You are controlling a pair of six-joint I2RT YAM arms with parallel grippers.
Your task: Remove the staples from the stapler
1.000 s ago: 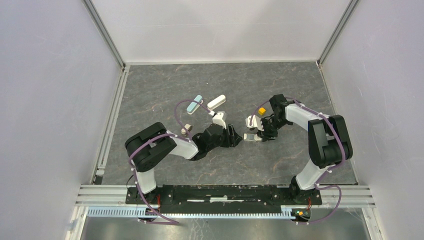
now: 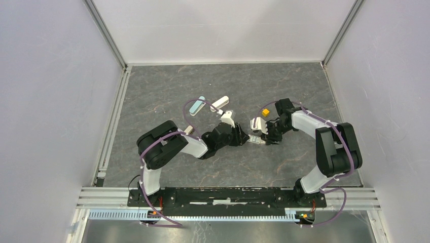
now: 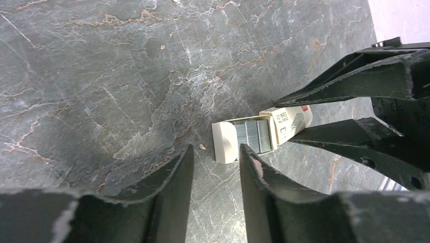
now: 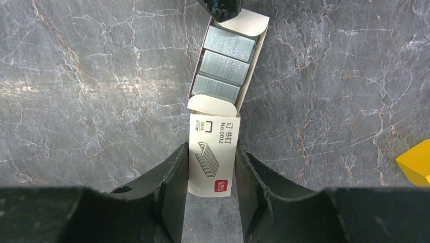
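Note:
A small cream staple box has its sleeve [image 4: 215, 172] between the fingers of my right gripper, which is shut on it. The box's inner tray [image 4: 249, 81] sticks out of the sleeve at a slight angle. Several blocks of silver staples [image 4: 223, 67] lie in it. My left gripper is part open at the tray's far end flap [image 3: 225, 143]; the fingertips lie on either side of that flap in the left wrist view. Whether they touch it, I cannot tell. A dark left fingertip [image 4: 221, 7] covers part of the flap in the right wrist view. No stapler can be made out for certain.
A light-blue long object [image 2: 197, 105] and a white one [image 2: 219, 104] lie behind the left arm. Beside that arm is a small cream piece [image 2: 189, 130]. A yellow block [image 2: 265, 112] sits behind the box. The table's front middle is clear.
My left gripper has moved slightly right, closer to the tray end. My right arm has shifted a little to the right, its gripper staying on the box, and the tray has tilted slightly.

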